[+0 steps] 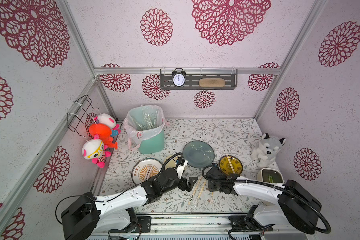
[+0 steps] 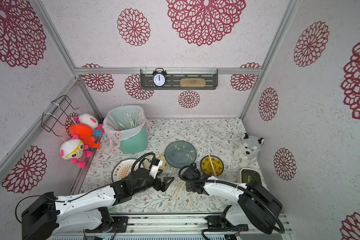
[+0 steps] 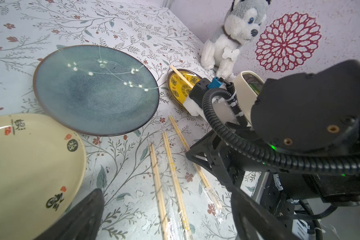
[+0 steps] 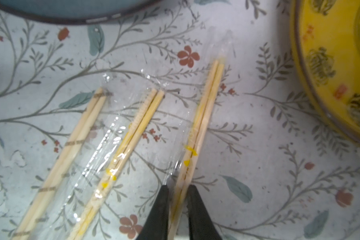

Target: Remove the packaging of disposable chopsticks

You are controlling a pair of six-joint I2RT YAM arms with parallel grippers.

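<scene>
Three wrapped pairs of chopsticks lie on the tablecloth: a left pair (image 4: 68, 156), a middle pair (image 4: 124, 148) and a right pair (image 4: 200, 124), all in clear plastic. My right gripper is at the lower part of the right pair, its fingers on either side of it; whether they grip it is unclear. My left gripper stands open above the table, left of the right one, with chopsticks in view beyond its fingers.
A blue plate (image 3: 92, 96), cream plate (image 3: 28, 168) and yellow plate (image 4: 332, 56) surround the chopsticks. A lined bin (image 1: 150, 142) stands back left, a husky toy (image 1: 268, 150) at the right.
</scene>
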